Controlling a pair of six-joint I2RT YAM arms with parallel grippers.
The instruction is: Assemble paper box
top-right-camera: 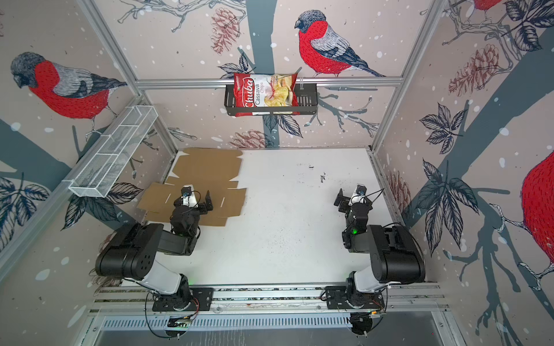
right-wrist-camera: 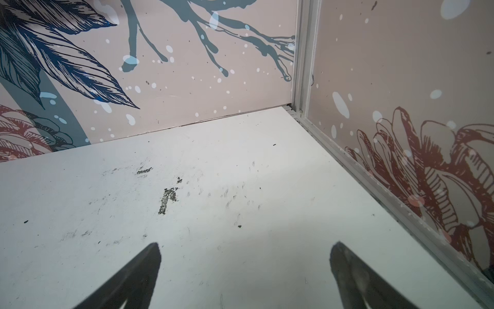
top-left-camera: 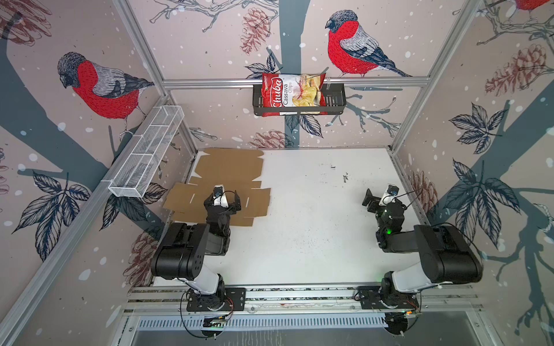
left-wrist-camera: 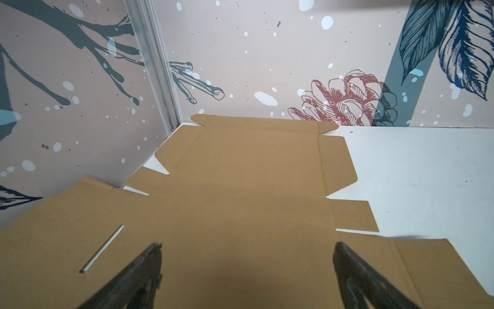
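A flat, unfolded brown cardboard blank [top-left-camera: 228,167] lies on the left side of the white table. Its flaps and a slot [left-wrist-camera: 102,249] show in the left wrist view, where the sheet spreads under my left gripper. That gripper is open above the cardboard, with no part of the sheet between its fingers. Over bare table at the far right, my right gripper is likewise open and empty. In the top left view the left arm covers part of the blank's near portion.
The table's middle and right [top-left-camera: 317,213] are clear apart from dark scuffs. A white wire basket [top-left-camera: 147,151] hangs along the left wall. On the back rail, a dark bin [top-left-camera: 337,99] holds a red chips bag [top-left-camera: 294,91]. Walls bound the left, back and right.
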